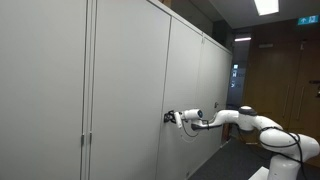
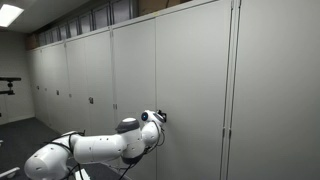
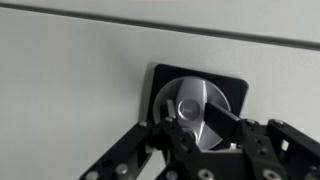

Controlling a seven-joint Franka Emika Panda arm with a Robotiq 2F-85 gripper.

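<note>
A silver turn knob (image 3: 188, 104) with a raised grip sits in a round recess on a black square plate (image 3: 233, 88), mounted on a pale cabinet door (image 3: 70, 95). In the wrist view my gripper has one dark finger on each side of the knob's raised grip, shut on it. The exterior views show the gripper (image 1: 169, 116) up against the door beside a vertical seam, where it hides most of the plate. Seen from the other side, the gripper (image 2: 161, 115) likewise meets the door front.
Tall flat cabinet doors (image 1: 125, 80) run along the whole wall, with thin seams between them. Another dark handle (image 2: 91, 100) shows on a door farther left. Open floor (image 1: 235, 160) lies around the arm, and a wooden door (image 1: 290, 85) stands beyond.
</note>
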